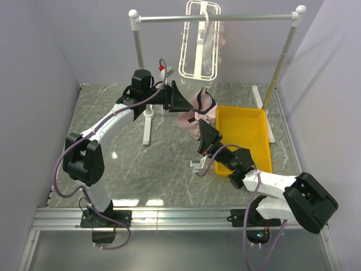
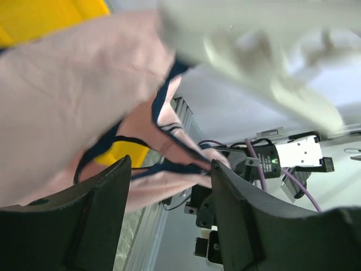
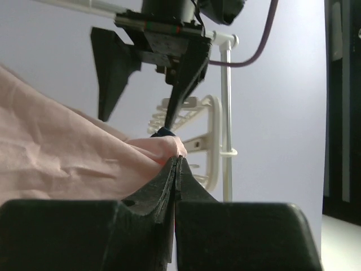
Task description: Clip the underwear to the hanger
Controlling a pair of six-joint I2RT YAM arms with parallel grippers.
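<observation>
Pink underwear with navy trim (image 1: 197, 117) hangs between my two grippers, below the white hanger (image 1: 198, 42) on the rail. My right gripper (image 1: 206, 132) is shut at its lower edge; in the right wrist view the pink cloth (image 3: 84, 152) reaches to the closed fingertips (image 3: 178, 164). My left gripper (image 1: 179, 101) is beside the cloth's upper left. In the left wrist view its fingers (image 2: 84, 220) stand apart, with cloth beyond them; whether any lies between the tips is unclear.
A yellow bin (image 1: 254, 141) stands on the floor at the right, under the rail (image 1: 248, 17). Grey walls enclose both sides. The floor at left and centre is clear.
</observation>
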